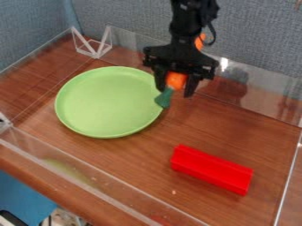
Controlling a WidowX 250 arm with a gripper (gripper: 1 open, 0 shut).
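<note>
My black gripper (pixel 177 71) reaches down from the top middle, shut on an orange object (pixel 176 80) with a green lower part (pixel 164 97) that points down and left. It hangs at the right rim of a round green plate (pixel 94 106); whether it touches the plate I cannot tell.
A red block (pixel 211 169) lies at the front right. A clear plastic bracket (pixel 94 48) stands at the back left. The orange object's other end shows behind the arm. Clear panels edge the wooden table (pixel 141 168), whose middle right is bare.
</note>
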